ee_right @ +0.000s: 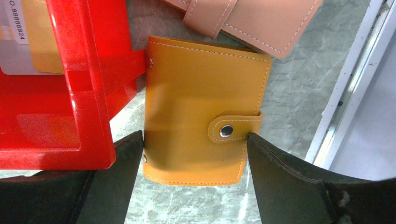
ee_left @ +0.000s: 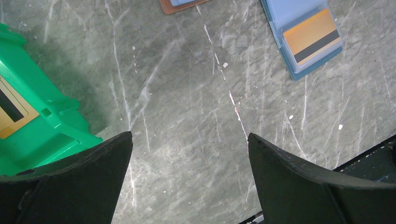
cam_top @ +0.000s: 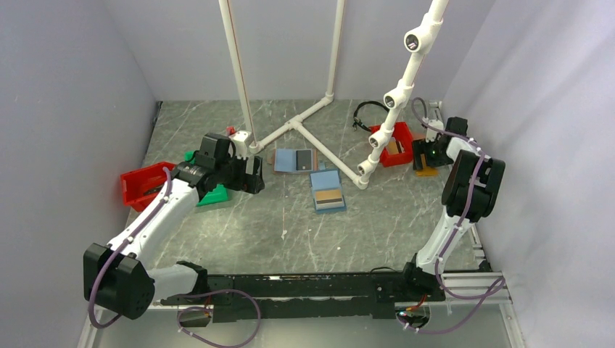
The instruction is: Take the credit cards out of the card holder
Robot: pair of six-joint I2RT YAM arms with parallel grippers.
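A mustard leather card holder point(ee_right: 196, 88), closed by a snapped tab, lies on the table at the right. My right gripper straddles its near part, fingertips at both side edges; whether they grip it cannot be told. My left gripper stands open and empty over the table, beside a green tray point(ee_left: 56, 135) holding a card point(ee_left: 14, 116). Two opened holders with cards, one blue point(cam_top: 326, 185) and one behind it point(cam_top: 286, 159), lie mid-table. A pink-brown holder point(ee_right: 266, 23) lies beyond the mustard one.
A red bin point(ee_right: 88, 130) with cards adjoins the mustard holder. Another red bin point(cam_top: 134, 188) stands at far left. White pipes point(cam_top: 326, 152) cross the middle, and a black cable point(cam_top: 366, 105) lies at the back. The front middle table is clear.
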